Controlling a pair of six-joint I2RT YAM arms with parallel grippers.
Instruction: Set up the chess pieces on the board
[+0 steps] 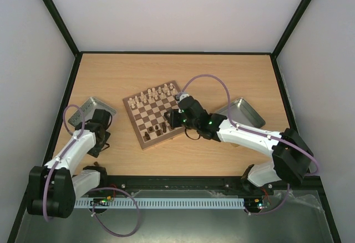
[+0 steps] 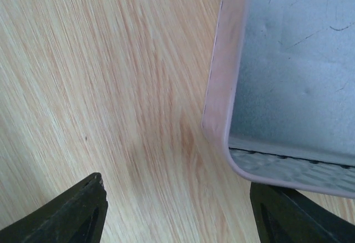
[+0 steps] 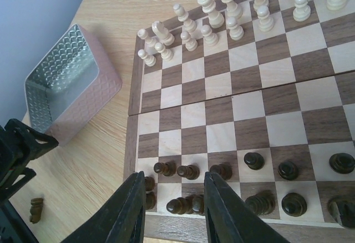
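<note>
The chessboard (image 1: 151, 110) holds white pieces (image 3: 235, 29) along its far side and dark pieces (image 3: 254, 160) along the near side. My left gripper is open, with bare table between its fingers, just beside the corner of the left metal tray (image 2: 227, 87). My right gripper hangs over the board's dark-piece rows, its fingers a little apart, with dark pieces visible beyond and beneath them; whether it holds one is not clear, though none shows lifted. A lone dark piece (image 3: 36, 209) lies on the table near the left gripper.
A second metal tray (image 1: 249, 113) sits at the right, partly behind the right arm. The back of the table is clear. Dark frame rails border the table.
</note>
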